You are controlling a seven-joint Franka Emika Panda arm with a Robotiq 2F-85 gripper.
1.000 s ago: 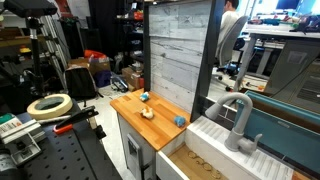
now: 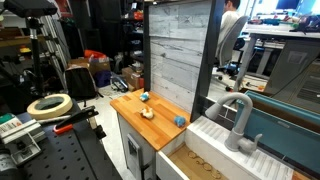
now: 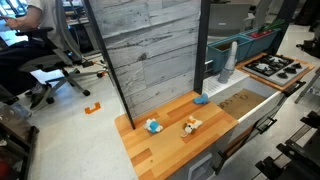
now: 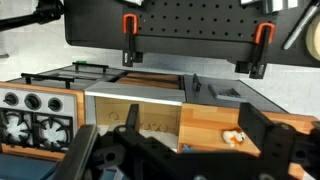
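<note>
In the wrist view my gripper stands open, its two dark fingers wide apart with nothing between them. Beneath it lies a toy kitchen with a wooden counter (image 3: 165,150). On that counter are a small orange-and-white toy (image 3: 190,125), a blue-and-white piece (image 3: 153,126) and a blue piece (image 3: 201,99). The wrist view also shows the orange-and-white toy (image 4: 232,136) at the right. A white drawer (image 3: 240,105) beside the counter is pulled out, and its light brown bottom holds several small rings.
A grey faucet (image 2: 236,120) rises behind the drawer, and a stove top (image 3: 275,68) stands beyond. The white plank panel (image 3: 155,55) backs the counter. A dark table (image 2: 70,155) with orange clamps and a roll of tape borders the kitchen.
</note>
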